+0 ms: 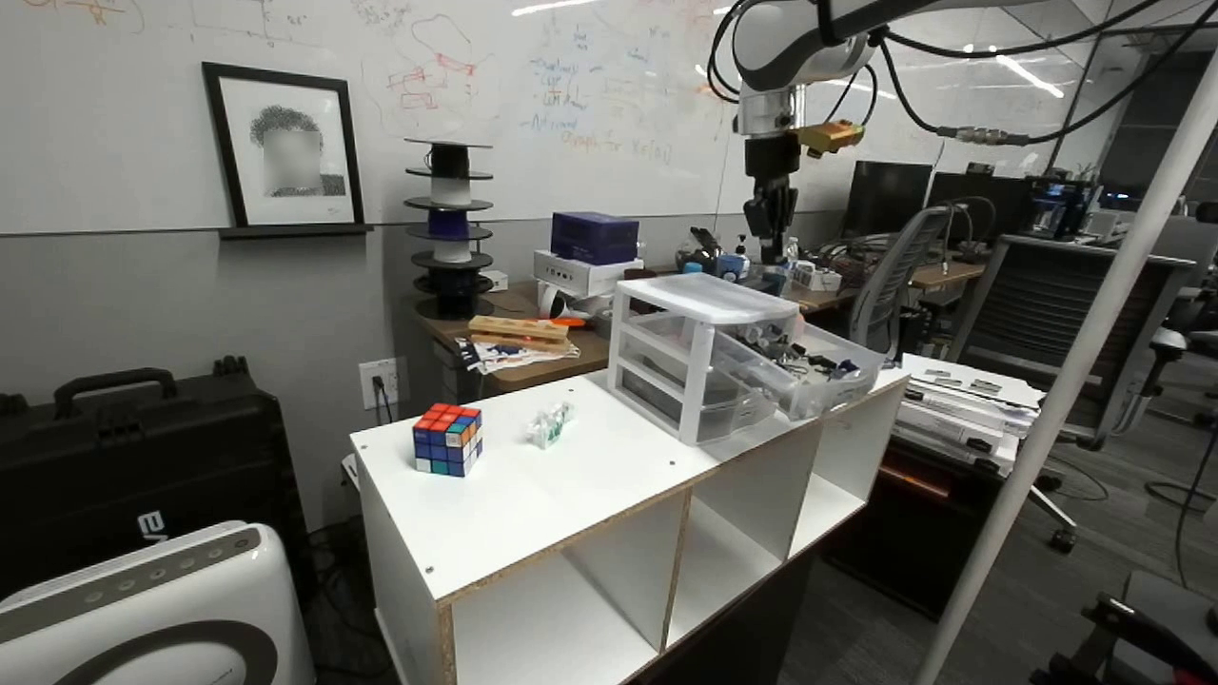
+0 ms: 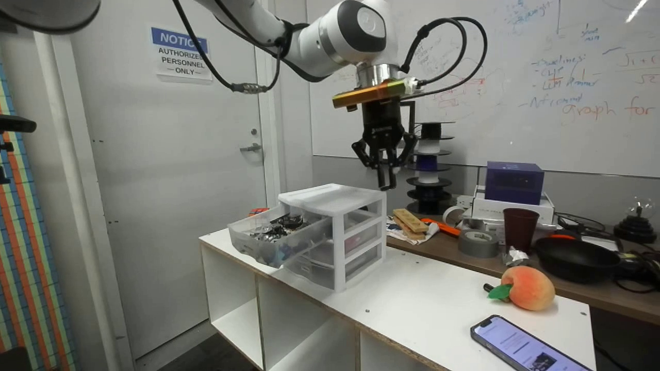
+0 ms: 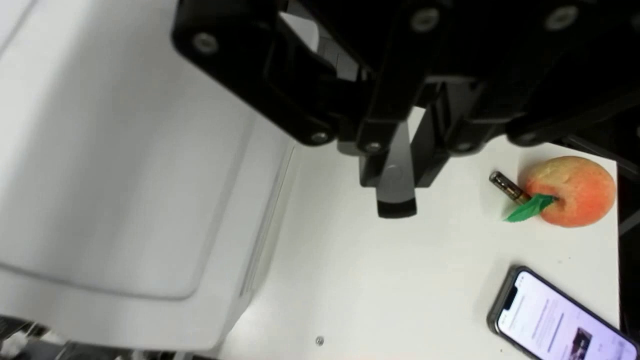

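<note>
In the wrist view a small grey object with a black end (image 3: 396, 187) is pinched between the dark fingers of my gripper; what exactly it is I cannot tell. Exterior view 2 has the gripper (image 2: 386, 179) pointing down in the air, near the top of the white drawer unit (image 2: 331, 192). Its clear top drawer (image 2: 250, 241) is pulled out, with a jumble of dark items inside. Seen from exterior view 1, my gripper (image 1: 773, 240) hangs above and behind the unit.
A peach (image 3: 579, 191), a battery (image 3: 508, 187) and a phone (image 3: 555, 318) lie on the white tabletop. Farther along are a Rubik's cube (image 1: 446, 440) and a crumpled clear wrapper (image 1: 550, 424). Bare tabletop (image 1: 537, 502) stretches along the front.
</note>
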